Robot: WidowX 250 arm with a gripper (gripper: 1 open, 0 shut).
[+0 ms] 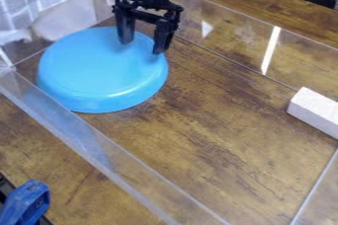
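My black gripper [146, 29] hangs over the back edge of a large round blue disc [101, 69] on the wooden floor of the tray. Its two fingers point down and stand apart, with nothing seen between them.
A white block [315, 110] lies at the right. A blue object [22, 205] sits at the lower left corner. Clear plastic walls run along the left and right. The wooden surface [211, 140] right of and below the disc is otherwise clear.
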